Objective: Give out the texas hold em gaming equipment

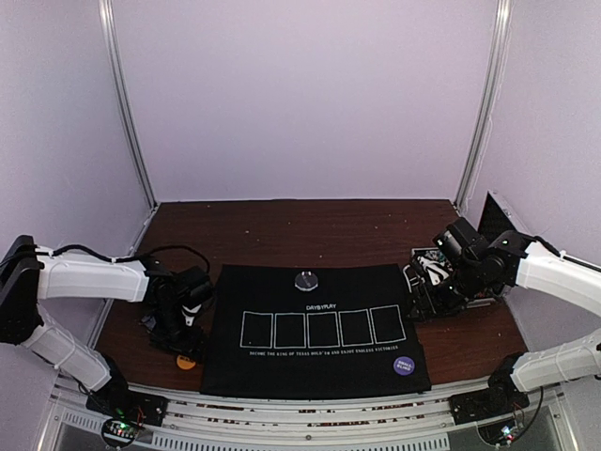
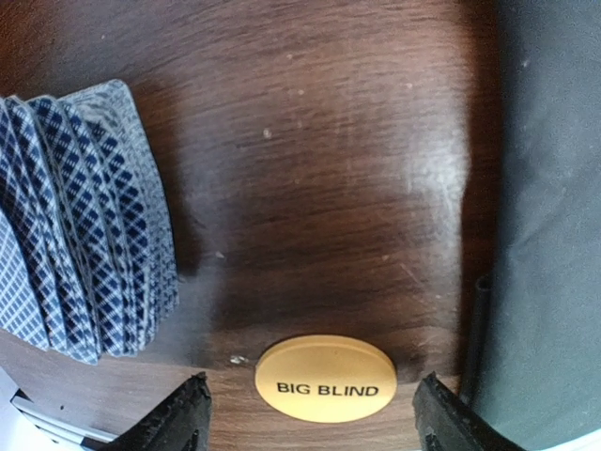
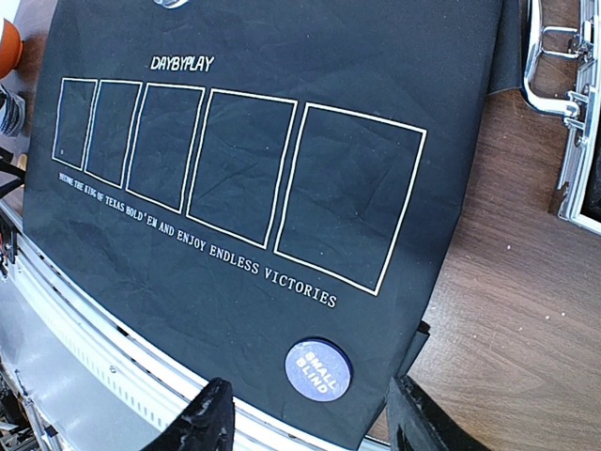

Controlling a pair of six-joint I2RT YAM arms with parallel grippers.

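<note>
An orange BIG BLIND disc lies on the wood left of the black poker mat. My left gripper hovers just over it, fingers apart with the disc between them in view, not visibly gripped. Blue-patterned cards lie beside it. A purple SMALL BLIND disc rests on the mat's near right; a clear round disc sits at its top centre. My right gripper is open above the mat's right edge, holding nothing.
A metal case with lid raised stands at the right, partly behind the right arm in the top view. The back strip of the wooden table is clear. Walls border the sides and back.
</note>
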